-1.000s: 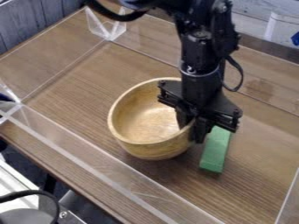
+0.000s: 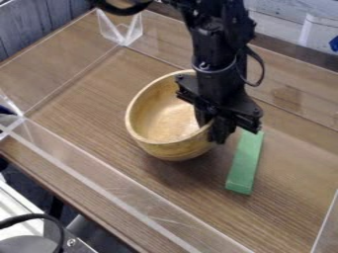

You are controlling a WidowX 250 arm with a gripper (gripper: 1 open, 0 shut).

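Observation:
A tan wooden-looking bowl (image 2: 156,125) sits left of centre on the brown table. The black gripper (image 2: 214,125) is at the bowl's right rim, shut on it, its fingertips partly hidden. A flat green strip (image 2: 243,164) lies on the table to the right of the bowl, apart from it.
A clear plastic piece (image 2: 119,30) stands at the back left. Clear edging runs along the table's (image 2: 79,99) left and front. The table is bare left of the bowl and right of the green strip. A blue object (image 2: 333,44) is at the far right edge.
The gripper and bowl have moved back and slightly left since a second ago, and more of the green strip now shows.

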